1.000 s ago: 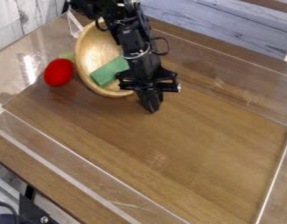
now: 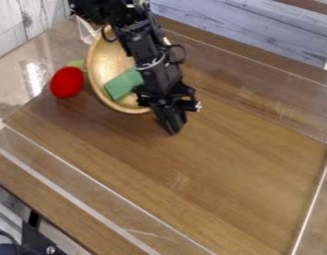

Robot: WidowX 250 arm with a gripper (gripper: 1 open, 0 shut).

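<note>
The black robot arm reaches down from the top into a round tan bowl [image 2: 124,57], with its gripper [image 2: 167,112] low at the bowl's right edge, near the tabletop. Whether its fingers stand open or shut is hard to make out. A green block [image 2: 123,85] lies in the bowl, left of the gripper. A red object [image 2: 67,82], rounded, sits on the table left of the bowl, with a small green bit behind it.
The wooden table [image 2: 219,179] is clear to the front and right. A pale plank wall stands behind, and a dark cable shows at the lower left beyond the table edge.
The gripper has shifted slightly down and left from where it was. The green block's visible outline in the bowl has changed a little; the red object stays put.
</note>
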